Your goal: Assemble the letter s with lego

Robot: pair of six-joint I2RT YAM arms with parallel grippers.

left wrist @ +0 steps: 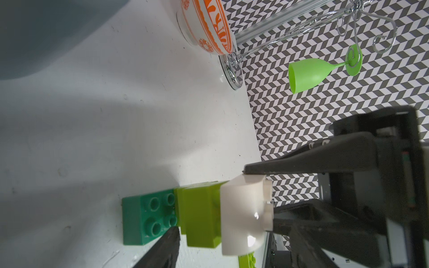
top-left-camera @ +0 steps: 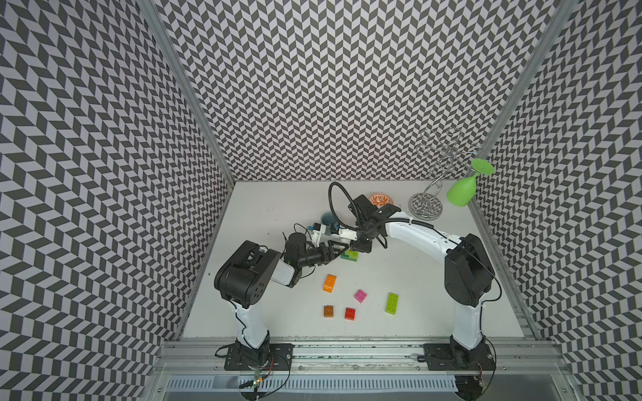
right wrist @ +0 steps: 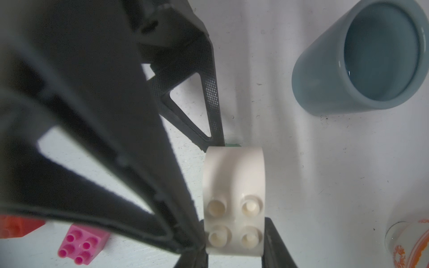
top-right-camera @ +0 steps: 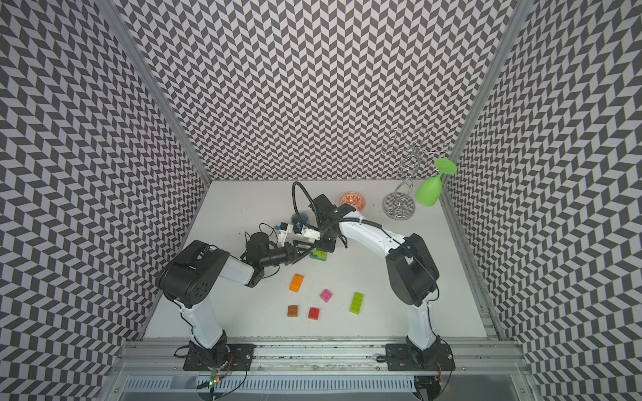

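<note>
My right gripper is shut on a white curved 2x2 brick (left wrist: 243, 214), held over a lime brick (left wrist: 201, 214) that sits on top of a teal brick (left wrist: 147, 218) on the table. In the left wrist view the white brick is right at the lime brick; whether they are joined I cannot tell. My left gripper (top-left-camera: 337, 247) reaches in from the left beside these bricks, open.
Loose orange (top-left-camera: 329, 282), pink (top-left-camera: 360, 295), brown (top-left-camera: 328, 310), red (top-left-camera: 349, 313) and lime (top-left-camera: 392, 303) bricks lie in front. Behind are a blue cup (right wrist: 321, 76), an orange-patterned bowl (top-left-camera: 380, 197), a metal rack (top-left-camera: 425, 206) and a green goblet (top-left-camera: 461, 191).
</note>
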